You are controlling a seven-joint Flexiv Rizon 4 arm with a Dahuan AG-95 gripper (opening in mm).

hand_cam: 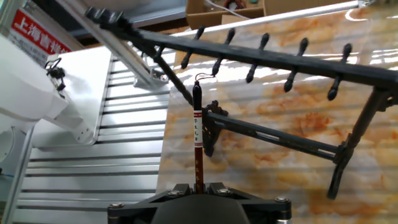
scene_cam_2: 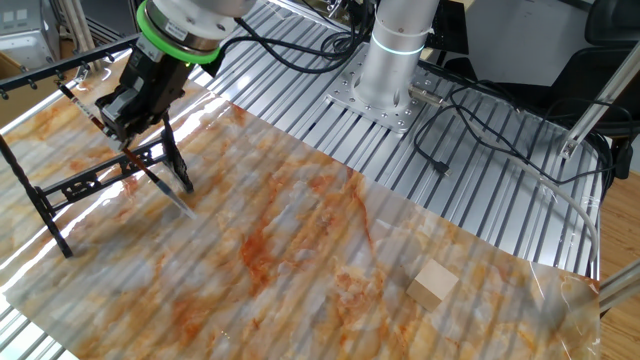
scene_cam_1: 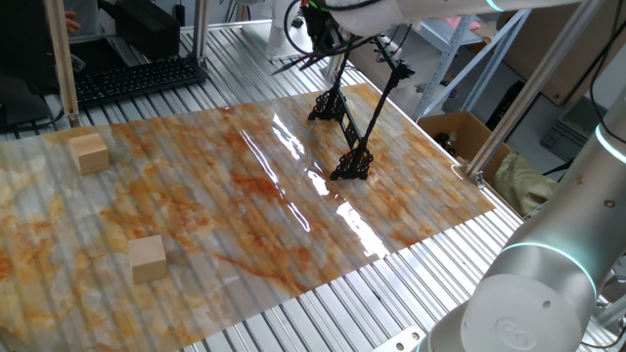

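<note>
A dark-handled brush [hand_cam: 198, 134] with a white label is pinched in my gripper, which is shut on its shaft. In exterior view 2 my gripper [scene_cam_2: 120, 138] holds the brush [scene_cam_2: 150, 178] aslant, pale tip low and to the right. The black stand [scene_cam_2: 100, 180] is upright beside it. In the wrist view the brush's cord loop is close to a peg of the stand's top bar [hand_cam: 267, 59]; whether they touch, I cannot tell. Exterior view 1 shows the stand [scene_cam_1: 350, 127] at the mat's far right, my gripper partly hidden behind cables.
Two wooden blocks, one near [scene_cam_1: 148, 259] and one farther back [scene_cam_1: 90, 154], lie on the left of the marbled mat [scene_cam_1: 215, 205]. The mat's middle is clear. A keyboard [scene_cam_1: 137, 80] stands beyond its far edge.
</note>
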